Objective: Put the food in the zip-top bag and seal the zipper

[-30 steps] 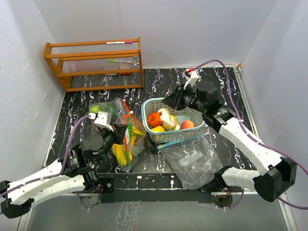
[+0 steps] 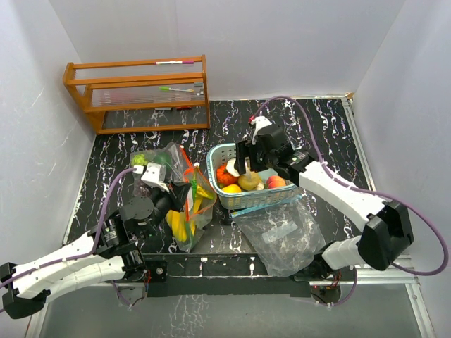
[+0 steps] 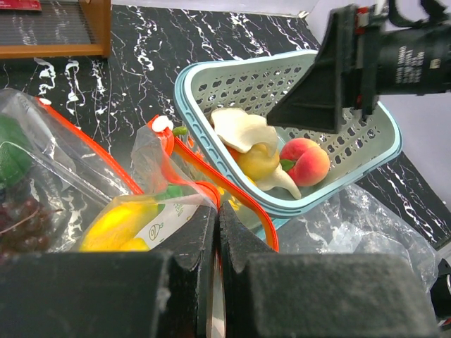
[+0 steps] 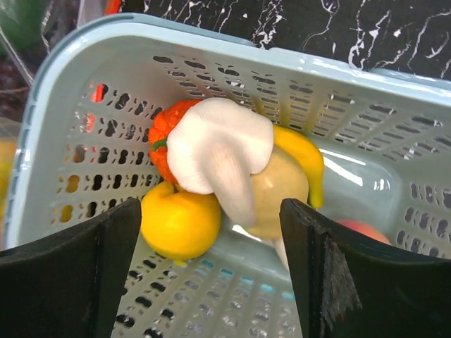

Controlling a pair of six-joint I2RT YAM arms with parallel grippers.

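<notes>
My left gripper is shut at the rim of the red-edged zip bag (image 2: 180,225), which holds yellow food; the bag's edge runs into the closed fingers. My right gripper (image 2: 245,153) stands open over the light-blue basket (image 3: 352,182), its fingers either side of the food. Inside are a white mushroom-like item (image 4: 211,148), a red pepper (image 4: 161,127), a yellow pepper (image 4: 180,222), a round tan item (image 4: 278,190), a banana (image 4: 303,155) and a peach (image 3: 306,162).
Another bag with green food and grapes (image 3: 17,211) lies at the left. An empty clear bag (image 2: 278,236) lies below the basket. A wooden rack (image 2: 137,127) stands at the back left.
My right gripper has moved left and turned over the basket, its arm swinging with it. The left gripper is nearly unchanged.
</notes>
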